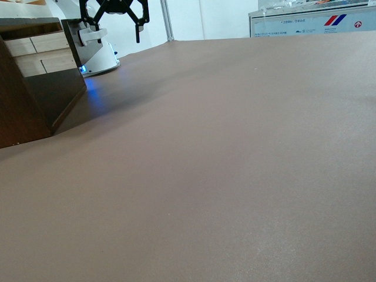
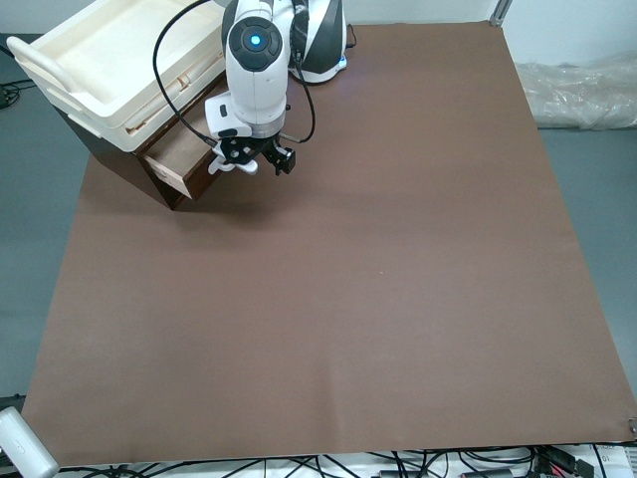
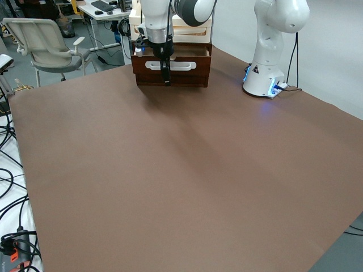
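Note:
A dark wooden drawer box (image 3: 193, 82) carries a white tray (image 2: 119, 50) on top. Its drawer (image 2: 179, 149) stands partly out, its pale inside empty where visible in the left view, with a white handle (image 3: 184, 66) on the front. My black gripper (image 2: 267, 159) hangs at the drawer's front, low by the handle in the right view; its arm hides part of the drawer. In the top view the black fingers show above and beside the box, but whether they are open or shut I cannot tell.
The brown tabletop (image 2: 358, 299) is bare and clear in front of and beside the box. A white arm base (image 3: 264, 79) stands right of the box in the right view. Cables (image 3: 14, 198) run along the table's outer edge.

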